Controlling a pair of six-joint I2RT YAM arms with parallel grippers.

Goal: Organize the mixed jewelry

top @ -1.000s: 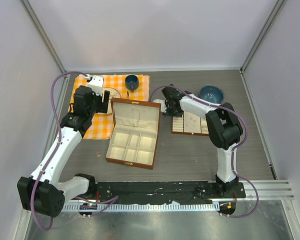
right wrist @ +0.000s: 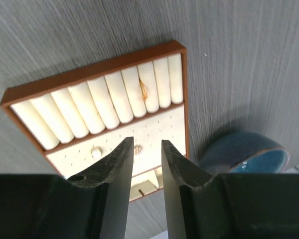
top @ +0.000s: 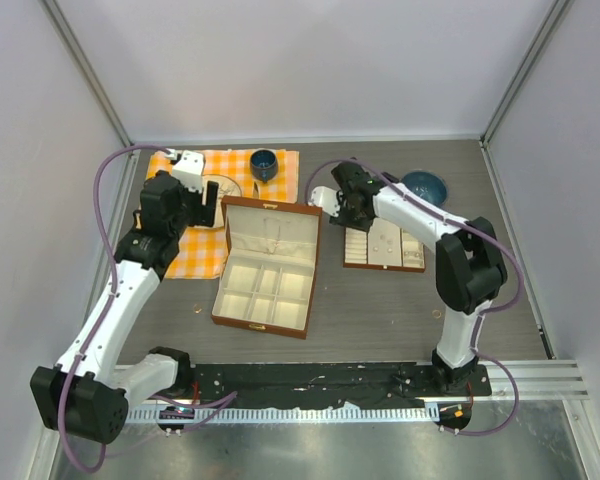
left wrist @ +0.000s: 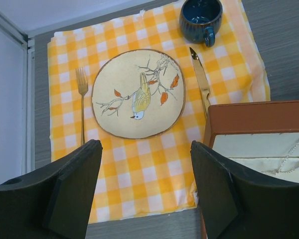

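An open wooden jewelry box [top: 218, 313] with cream compartments sits centre-left; a silver chain [left wrist: 291, 152] hangs inside its lid. A shallow tray [top: 385, 267] with ring rolls lies to its right. In the right wrist view, a small gold piece [right wrist: 143, 89] sits among the rolls and small items rest on a flat panel [right wrist: 170, 129]. My left gripper is open and empty over the checked cloth, left of the box lid. My right gripper is open above the tray, nothing seen between its fingers.
A checked cloth [left wrist: 139, 184] holds a plate [left wrist: 132, 114], fork [left wrist: 82, 89], knife [left wrist: 199, 74] and mug [left wrist: 194, 27]. A blue bowl [top: 426, 185] stands behind the tray. The table front is mostly clear, with small gold rings near both sides.
My right arm has risen and shifted slightly right and toward the front above the tray. The left arm and the objects show little or no change.
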